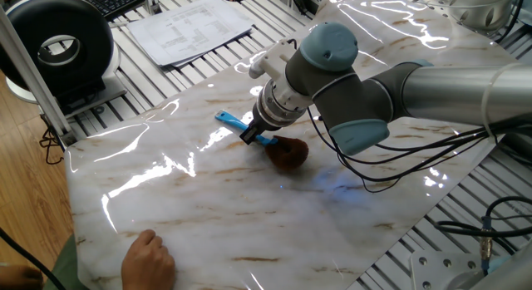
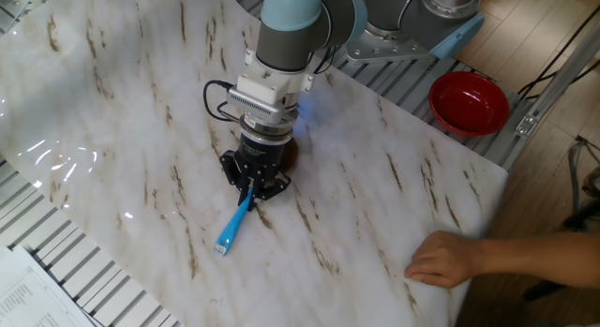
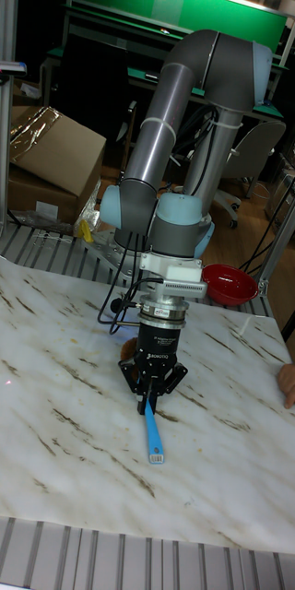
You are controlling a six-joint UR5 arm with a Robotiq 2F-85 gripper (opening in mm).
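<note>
A brush with a blue handle and a round, dark brown bristle head is at the middle of the marble-patterned table. My gripper points down over it, its fingers drawn together on the blue handle. In exterior view 3 the handle sticks out from between the fingers toward the front, while the bristle head shows partly behind the gripper. Whether the brush touches the table or hangs just above it, I cannot tell.
A person's fist rests on the table's edge. Beyond another edge stands a red bowl. Printed papers and a black ring-shaped device lie off the sheet. Around the brush the tabletop is clear.
</note>
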